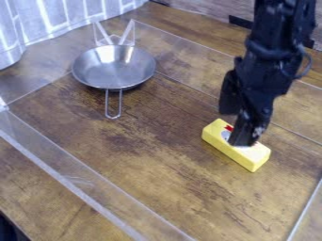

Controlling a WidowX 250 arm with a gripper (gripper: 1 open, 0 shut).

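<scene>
A black gripper [246, 118] hangs open at the right, its fingers lowered just over a yellow block [246, 155] with a red and white label. The gripper covers much of the label; whether the fingers touch the block cannot be told. The block lies on the wooden table [138, 179].
A steel pan [113, 66] with its handle pointing toward the front sits at the upper left, a white object with two prongs behind it. A pale draped cloth [38, 19] is in the top left corner. The middle and front of the table are clear.
</scene>
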